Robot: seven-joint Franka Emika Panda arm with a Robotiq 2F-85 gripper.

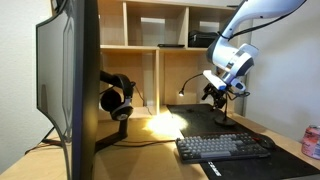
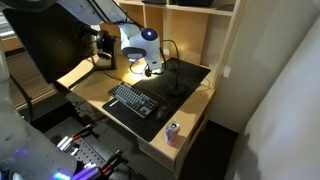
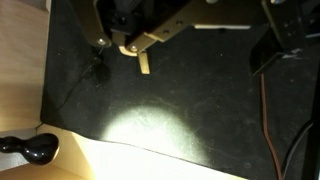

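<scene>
My gripper [image 1: 219, 95] hangs above the back of the black desk mat [image 1: 195, 118], near the thin desk lamp [image 1: 228, 120]. In exterior view 2 the gripper [image 2: 152, 69] is over the mat beyond the keyboard [image 2: 138, 98]. The wrist view shows its fingers [image 3: 200, 62] spread apart, with nothing between them but bare mat below. A grey keyboard [image 1: 218, 147] lies on the mat's front part, and a dark mouse [image 1: 264, 141] sits to its right. Black headphones [image 1: 116, 98] rest on a stand at the left.
A large monitor [image 1: 75, 80] blocks the left side. The lamp throws a bright light patch [image 3: 152, 130] onto the desk. A can [image 2: 172, 131] stands at the desk's near right edge. Wooden shelves [image 1: 140, 60] rise behind. In the wrist view, a red cable [image 3: 268, 125] runs along the right.
</scene>
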